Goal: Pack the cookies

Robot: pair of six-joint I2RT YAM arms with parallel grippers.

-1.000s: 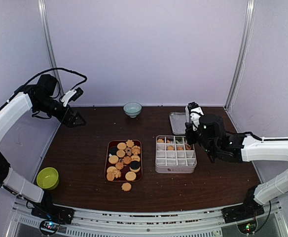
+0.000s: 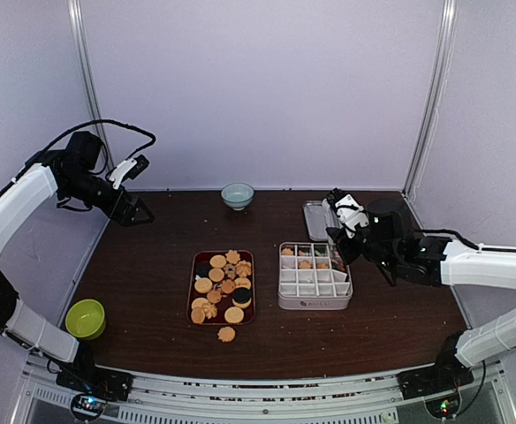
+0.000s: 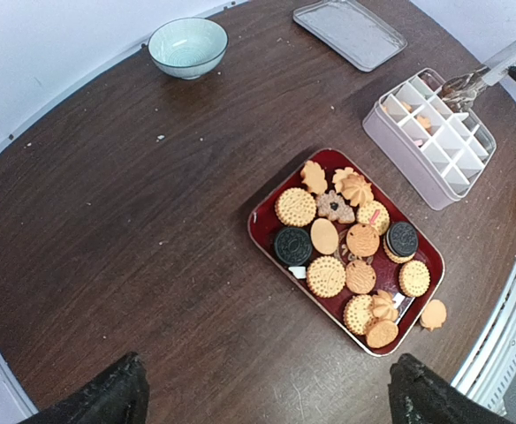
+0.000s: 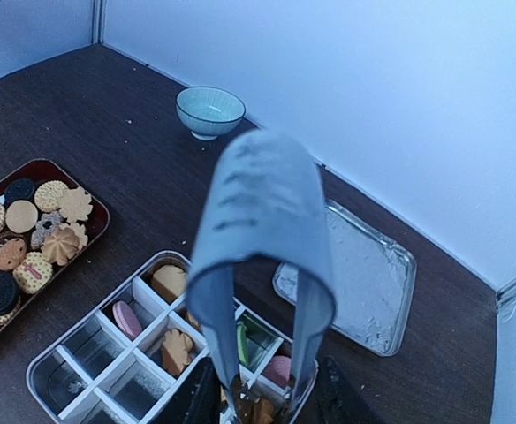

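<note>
A red tray (image 2: pixel 193 304) of assorted cookies sits at the table's middle, one cookie (image 2: pixel 226 334) outside it at the front. Right of it stands a compartment box (image 2: pixel 314 301) holding some cookies. My right gripper (image 2: pixel 342 249) is over the box's back right; in the right wrist view tongs (image 4: pixel 258 185) stand in it, their tips down in a compartment by brown cookies. Whether the tongs grip one is unclear, as is how far this gripper is closed. My left gripper (image 2: pixel 134 212) is raised at the left, open and empty.
A silver tray (image 2: pixel 315 221) lies behind the box, a pale blue bowl (image 2: pixel 238 194) at the back, a green bowl (image 2: pixel 85 320) at the front left. The table's left half is mostly clear.
My right wrist has tilted and shifted slightly right and down at the box's back right. The left arm is practically still.
</note>
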